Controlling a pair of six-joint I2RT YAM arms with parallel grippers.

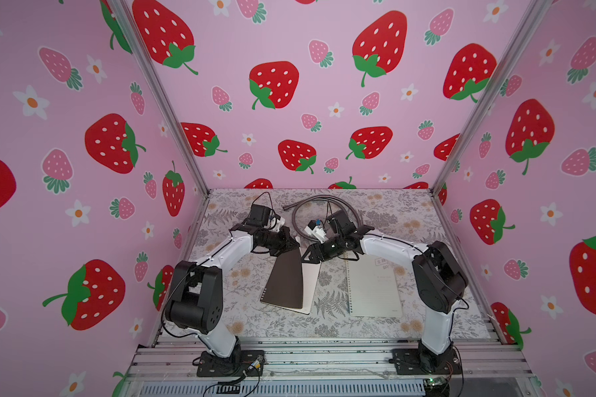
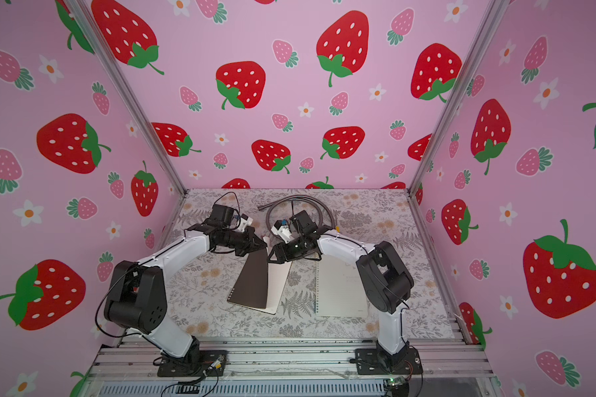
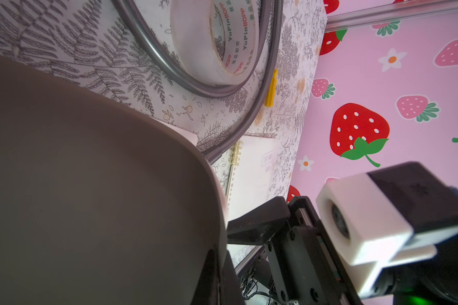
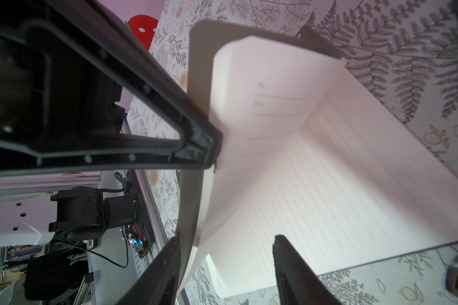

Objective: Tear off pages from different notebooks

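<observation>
A spiral notebook with a dark brown cover [image 1: 281, 281] lies centre-left, its cover lifted and curved, with white pages [image 2: 277, 287] showing beneath. My left gripper [image 1: 288, 246] is shut on the cover's upper edge. My right gripper [image 1: 312, 255] is part open just right of it, at the lifted leaves; in the right wrist view its fingertips [image 4: 287, 254] are low in frame, near curled lined paper [image 4: 254, 117]. A second spiral notebook [image 1: 374, 291] lies closed at the right, under the right arm.
A coiled grey hose [image 1: 327, 197] lies behind the grippers, with a roll of clear tape [image 3: 190, 40] inside it and a small yellow object [image 3: 271, 89] beside it. The patterned table [image 1: 225, 211] is clear at the back left and back right, bordered by walls.
</observation>
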